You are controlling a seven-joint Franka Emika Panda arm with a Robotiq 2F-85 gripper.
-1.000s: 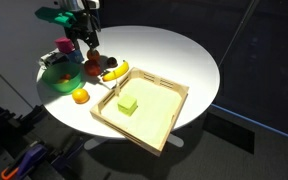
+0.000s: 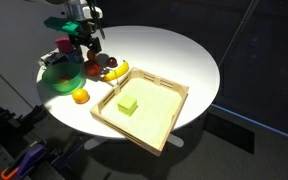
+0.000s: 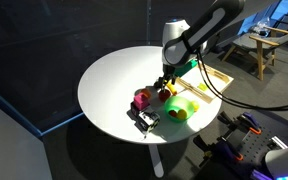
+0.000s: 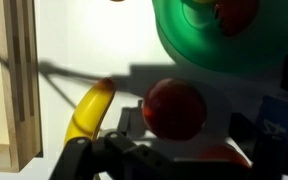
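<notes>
In the wrist view a round red fruit (image 4: 174, 108) sits on the white table, with my gripper around or just above it. The dark fingers stand apart on either side of the fruit, so the gripper is open. Whether they touch the fruit I cannot tell. From exterior view 1, the gripper (image 2: 90, 47) points down over the cluster of fruit, close to the red fruit (image 2: 92, 70). Part of a second reddish fruit (image 4: 224, 154) shows at the wrist view's lower edge.
A yellow banana (image 2: 115, 72) lies beside the red fruit. The green bowl (image 2: 48, 84) holds some items, and an orange (image 2: 81, 96) rests near it. A wooden tray (image 2: 172, 117) contains a yellow-green block (image 2: 128, 105). The table's far right (image 2: 189, 60) is clear.
Over the last second my arm and gripper have come down toward the fruit cluster. The bowl, tray, banana and orange have stayed in place.
</notes>
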